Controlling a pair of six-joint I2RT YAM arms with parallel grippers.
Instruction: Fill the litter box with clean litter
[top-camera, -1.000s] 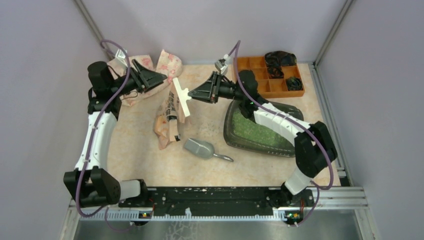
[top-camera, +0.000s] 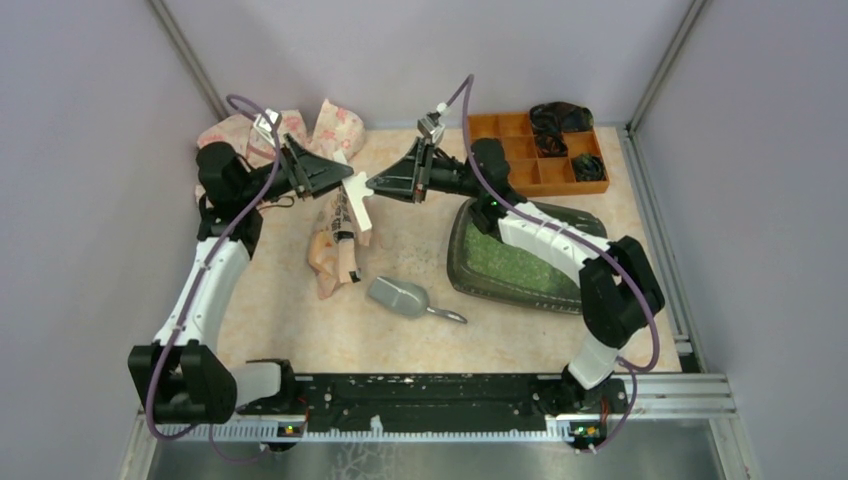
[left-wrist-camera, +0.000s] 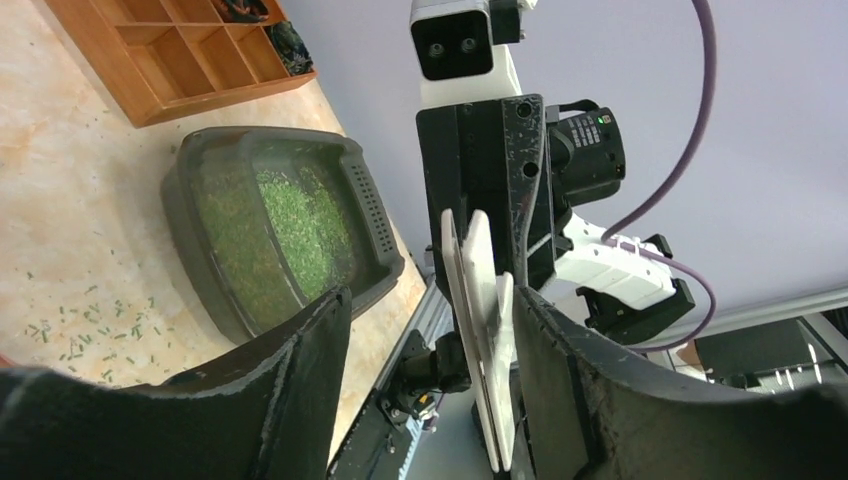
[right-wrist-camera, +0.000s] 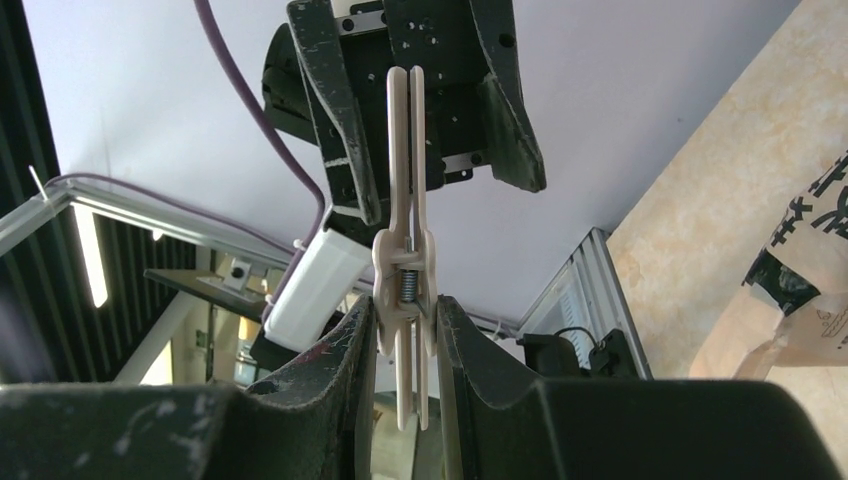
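A white clip (top-camera: 358, 205) is held in my right gripper, whose fingers are closed on it in the right wrist view. My left gripper has its fingers apart around the other side of the clip; whether they touch it is unclear. The litter box (top-camera: 515, 265) at the right has green pellets in it. A crumpled paper litter bag (top-camera: 330, 255) lies at the centre left, under the grippers. A grey scoop (top-camera: 398, 297) lies in front of it.
A wooden compartment tray (top-camera: 540, 175) with dark bags stands at the back right. Pink patterned bags (top-camera: 335, 128) lie at the back left. The front of the table is clear; some loose pellets lie beside the box.
My left gripper has moved right to the clip held by my right gripper. The right arm and clip have shifted slightly left and up in the top view.
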